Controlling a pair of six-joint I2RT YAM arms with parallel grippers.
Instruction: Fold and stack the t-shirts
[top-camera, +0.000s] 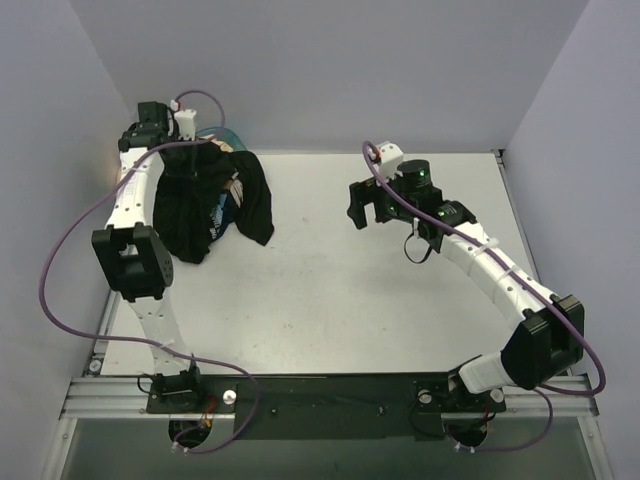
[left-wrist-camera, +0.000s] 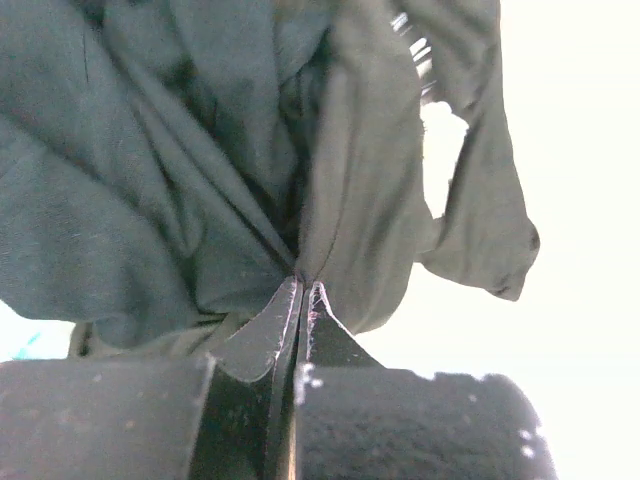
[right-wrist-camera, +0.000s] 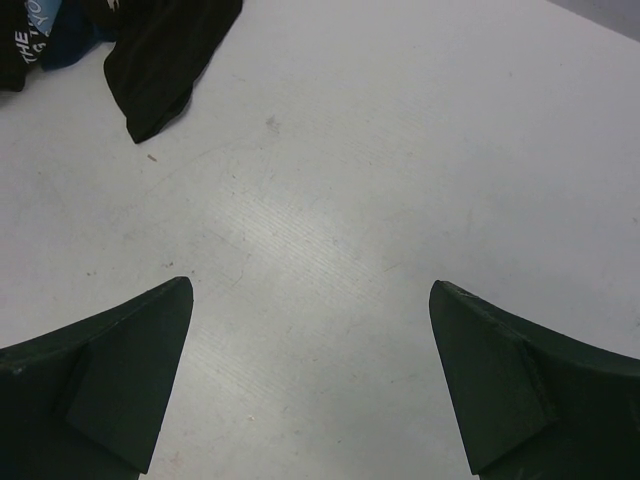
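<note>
A pile of dark t-shirts (top-camera: 250, 200), one with light printing (right-wrist-camera: 30, 35), lies at the back left of the table over something blue. My left gripper (top-camera: 185, 150) is over the pile. In the left wrist view its tips (left-wrist-camera: 304, 285) are closed at dark grey fabric (left-wrist-camera: 360, 200); whether any cloth is pinched between them is unclear. My right gripper (top-camera: 365, 195) hangs over the right half of the bare table, open and empty, its fingers (right-wrist-camera: 100, 380) wide apart.
The white table (top-camera: 320, 300) is clear through the middle and right. Grey walls (top-camera: 330, 60) bound it at the back and both sides.
</note>
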